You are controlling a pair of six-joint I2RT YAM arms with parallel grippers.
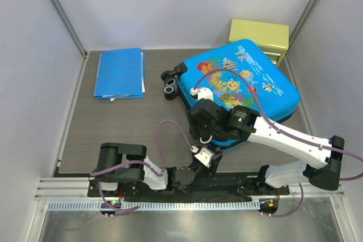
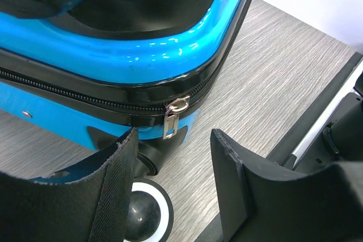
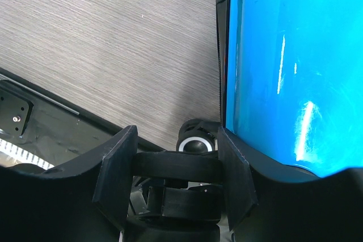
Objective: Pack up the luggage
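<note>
A blue suitcase [image 1: 261,89] with cartoon fish on its lid lies closed at the right of the table. In the left wrist view its zipper [image 2: 102,99] runs round the black rim to a metal pull [image 2: 171,120]. My left gripper is open just in front of that pull, nothing between its fingers. In the top view my right arm [image 1: 210,114] reaches over the suitcase's near-left side. My right gripper is part open beside the blue shell [image 3: 300,55], a black wheel [image 3: 195,143] visible below; whether anything is between its fingers is unclear.
A blue folder [image 1: 118,73] with papers lies at the back left. A yellow box [image 1: 258,35] stands behind the suitcase at the back right. The table's front left and middle [image 1: 108,128] are bare. White walls border the table.
</note>
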